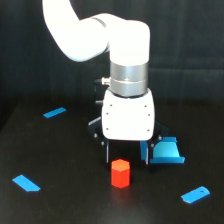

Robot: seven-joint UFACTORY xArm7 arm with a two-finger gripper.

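A small red hexagonal block stands on the dark table, nearer the camera than the gripper, and none of its visible side is covered. My gripper points down just behind and above it in the picture. Its dark fingers are spread apart, with nothing seen held between them. The block and the fingertips look close, but their exact distance in depth cannot be told.
Behind and to the right, a blue marked square lies partly hidden by the gripper. Blue tape strips lie at front left, front right and back left. Otherwise the black tabletop looks clear.
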